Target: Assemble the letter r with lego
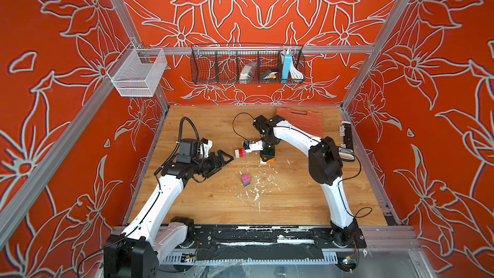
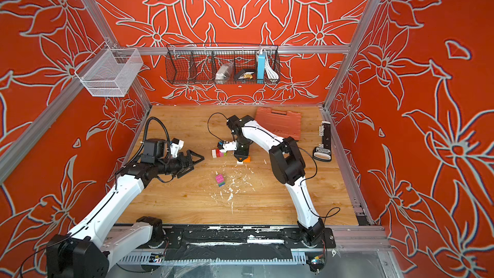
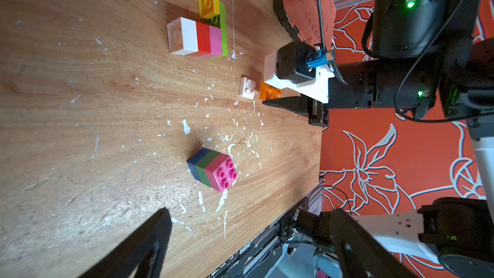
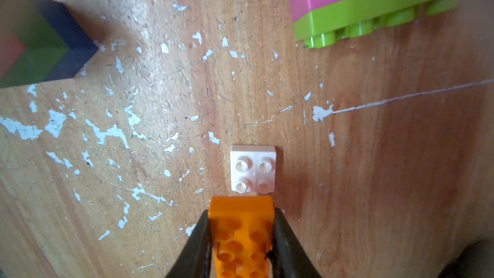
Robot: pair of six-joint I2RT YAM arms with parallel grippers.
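My right gripper is shut on an orange brick (image 4: pixel 240 257), its studs facing the camera in the right wrist view. Just beyond the brick's end, a pale pink four-stud brick (image 4: pixel 253 167) lies on the table. Farther off is the joined assembly of white (image 3: pixel 189 36), red, pink (image 3: pixel 215 41), lime green (image 3: pixel 223 25) and yellow (image 3: pixel 208 1) bricks. Nearer the table's front stands a stack of blue, green and pink bricks (image 3: pixel 213 167). My left gripper is open and empty, held above the table to the left of the bricks.
A closed orange-red case (image 1: pixel 303 121) lies at the back right, behind the right arm. Paint flecks (image 1: pixel 257 189) mark the table's middle. The front left and front right of the table are clear. A power strip (image 1: pixel 346 141) lies along the right edge.
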